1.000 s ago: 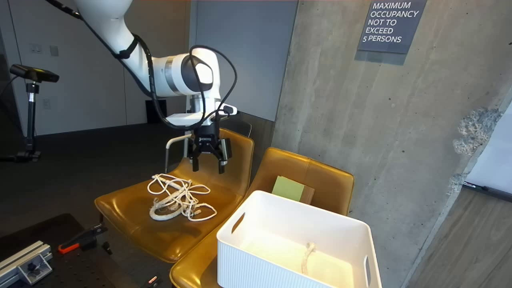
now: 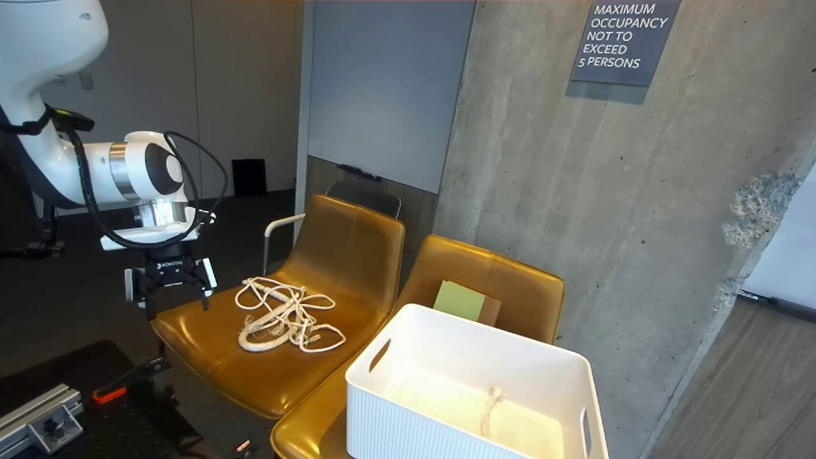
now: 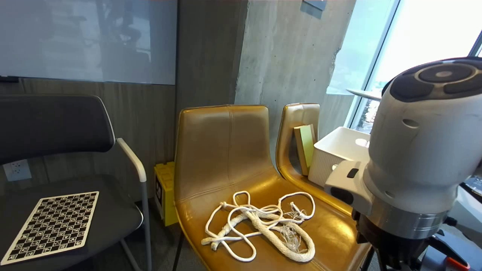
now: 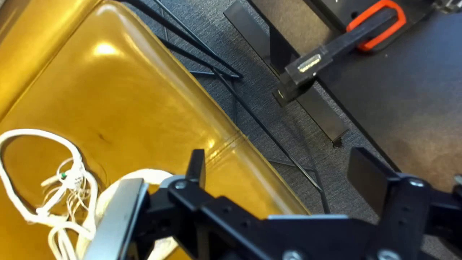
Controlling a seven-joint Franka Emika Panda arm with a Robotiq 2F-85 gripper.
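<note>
A tangled white rope [image 2: 284, 315] lies on the seat of a tan leather chair [image 3: 223, 149]. Thick and thin strands show in it, with frayed threads. Off the chair's front corner, to the left of the rope in exterior view 1, my gripper [image 2: 179, 305] points down, open and empty. In the wrist view, the gap between its fingers spans the seat edge and the floor, while part of the rope [image 4: 73, 182] shows to the left, partly covered by the gripper's body. A white bin [image 2: 474, 359] stands on the second tan chair, a short rope piece [image 2: 489, 409] inside it.
Behind the bin, a green and brown block [image 2: 466, 305] leans on the chair back. A dark table [image 4: 415, 99] with a red-and-black clamp [image 4: 342, 47] sits near the chair's front. A black chair [image 3: 54, 131] holds a patterned board [image 3: 52, 224].
My arm has swung left and lower in exterior view 1, from above the chair's back to beyond its front corner. The rope and bin look unmoved.
</note>
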